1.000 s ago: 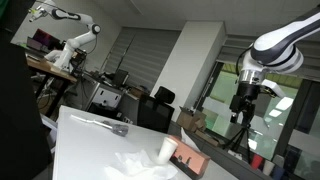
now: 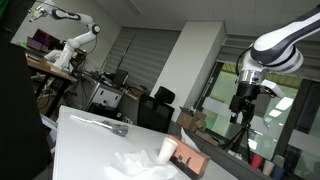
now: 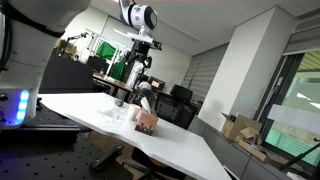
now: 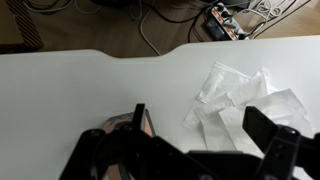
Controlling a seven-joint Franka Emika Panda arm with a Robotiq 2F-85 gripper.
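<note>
On the white table [image 2: 85, 150] stands a reddish-brown tissue box [image 2: 188, 158] with a white tissue [image 3: 145, 103] sticking up from its top. A white cup [image 2: 167, 149] is close beside it. Crumpled white tissues [image 2: 137, 166] lie flat near the table's front in exterior view 1, and also show at the right of the wrist view. My gripper is open, nothing visible between its fingers. It hangs well above the table. In the wrist view the left finger partly covers the tissue box [image 4: 120, 122]; the cup cannot be made out there.
A metal utensil [image 2: 103, 124] lies towards the far left of the table. Beyond the table edge are cables and a power strip [image 4: 224, 20] on the floor. An office chair [image 2: 156, 108] stands behind. The right part of the table in exterior view 2 is bare.
The dark shape at the left edge of exterior view 1 reaches slightly further right. My arm and the things on the table look unmoved.
</note>
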